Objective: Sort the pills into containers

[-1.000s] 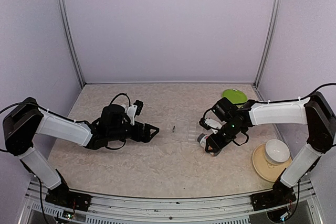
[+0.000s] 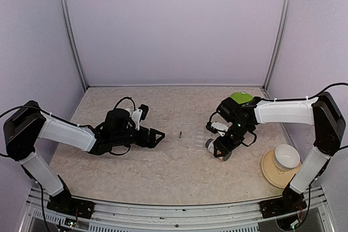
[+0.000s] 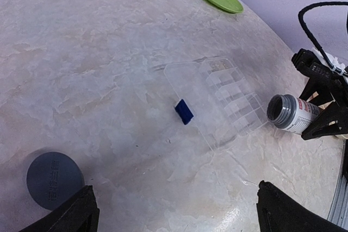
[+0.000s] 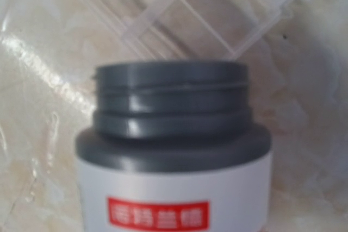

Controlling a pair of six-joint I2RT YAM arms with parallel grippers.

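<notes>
A clear pill box (image 3: pixel 231 97) lies opened out on the table, its divided half on the right. I see no pills in its compartments. My right gripper (image 2: pixel 219 150) is shut on a white bottle (image 3: pixel 302 117) with a grey threaded neck, held tilted beside the box. In the right wrist view, the uncapped bottle neck (image 4: pixel 173 99) points toward the box's compartments; the fingers are out of sight there. On the left, my left gripper stands open, nothing between its fingers. A dark round cap (image 3: pixel 54 180) lies near its left finger.
At the back right is a green plate (image 2: pixel 242 97). A white bowl (image 2: pixel 287 156) rests on a tan plate (image 2: pixel 270 173) at the front right. A small dark blue patch (image 3: pixel 184 111) shows at the box's left edge. The front middle of the table is clear.
The right arm and its bottle have shifted very slightly, the bottle a touch to the right. My left arm has stayed still.
</notes>
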